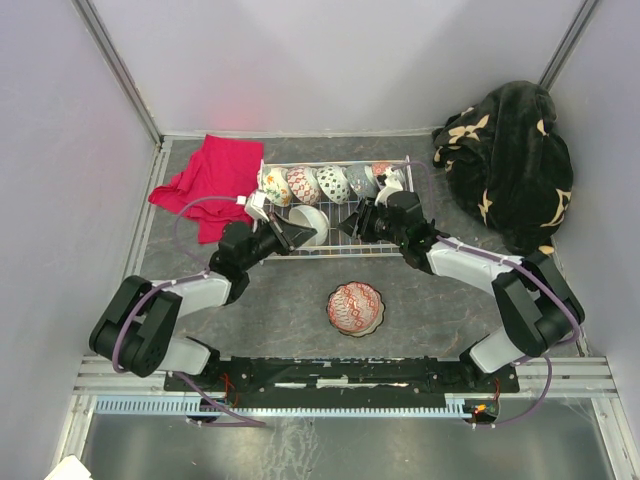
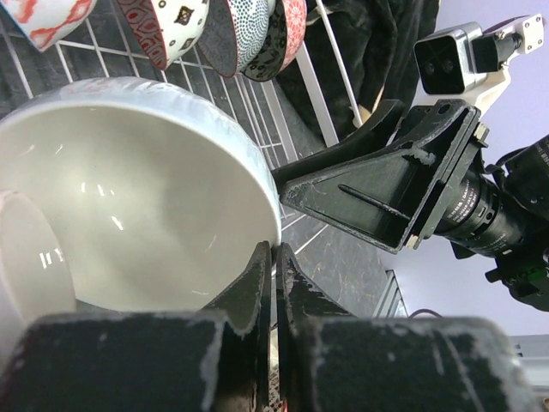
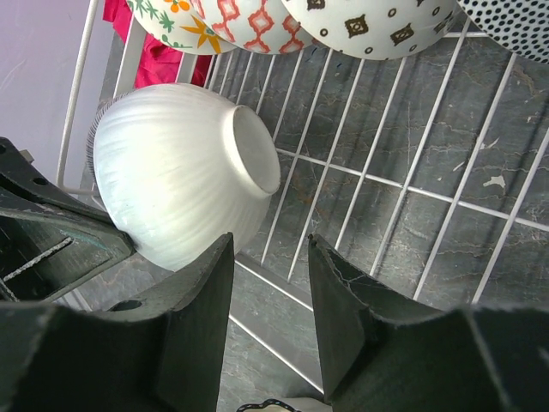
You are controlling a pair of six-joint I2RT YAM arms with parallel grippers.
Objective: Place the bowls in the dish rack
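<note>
A white-lined bowl (image 2: 146,189) stands tilted on its side in the front row of the white wire dish rack (image 1: 345,252). In the right wrist view its pale outside and foot (image 3: 257,150) show. My left gripper is shut, its tips against that bowl's rim; whether the rim is pinched between them is hard to see. Over the rack's right half, my right gripper is part open with an empty gap. Outside the rack, nearer me, lie nested bowls (image 1: 355,307) with a red-and-white pattern on the inner one.
Several patterned bowls, among them a black-dotted one (image 1: 333,184), fill the rack's back row. Behind the tilted bowl shows another pale rim (image 2: 26,257). A red cloth (image 1: 212,185) lies left, a dark blanket (image 1: 510,165) right. Bare wires lie under my right gripper.
</note>
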